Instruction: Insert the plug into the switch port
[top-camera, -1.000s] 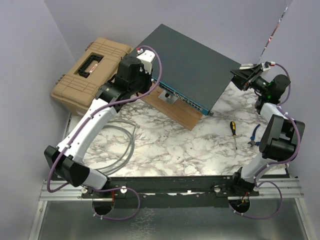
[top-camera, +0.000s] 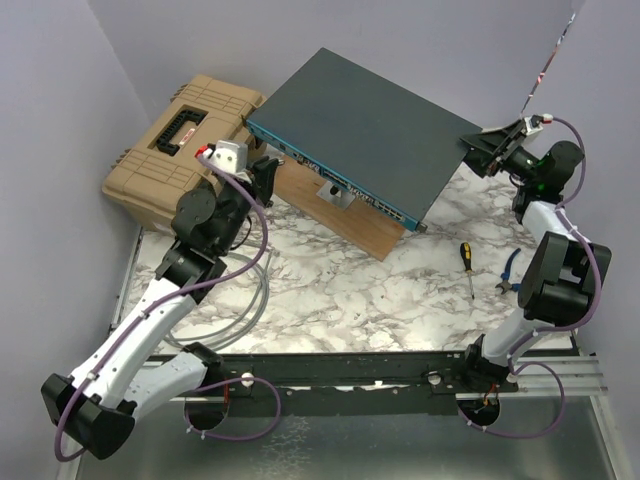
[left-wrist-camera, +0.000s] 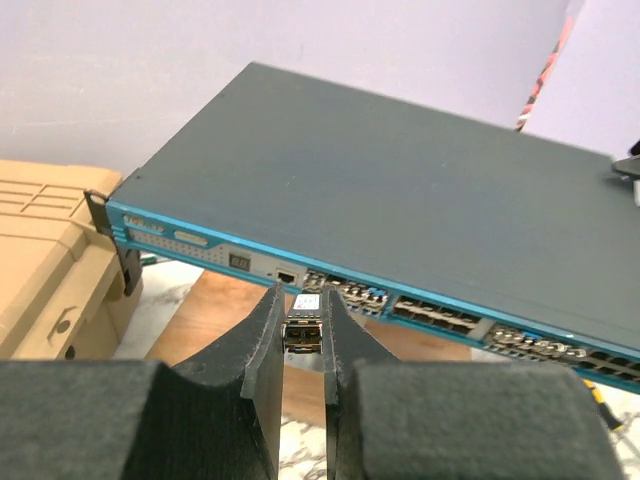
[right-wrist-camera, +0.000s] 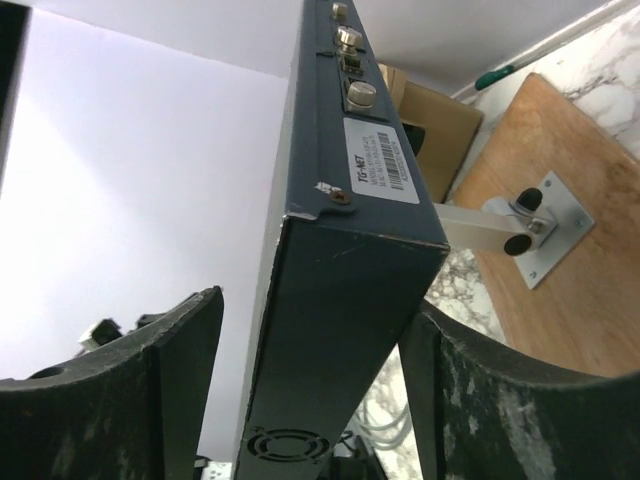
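The switch (top-camera: 355, 130), a wide dark slab with a teal port edge, stands on a post over a wooden board. In the left wrist view its ports (left-wrist-camera: 340, 292) face my left gripper, shut on a small metal plug (left-wrist-camera: 303, 335), which sits apart from the front panel. From the top view, this gripper is left of the switch's front. My right gripper straddles the switch's right end (right-wrist-camera: 330, 300), its fingers part open; whether they touch the casing is unclear.
A tan case (top-camera: 175, 150) stands back left. Grey cable (top-camera: 240, 320) lies on the marble top (top-camera: 340, 300); a screwdriver (top-camera: 466, 258) and pliers (top-camera: 508, 270) lie at right. The front middle is clear.
My left gripper has moved left and back from the switch's front. The right arm has shifted very slightly at the switch's right end.
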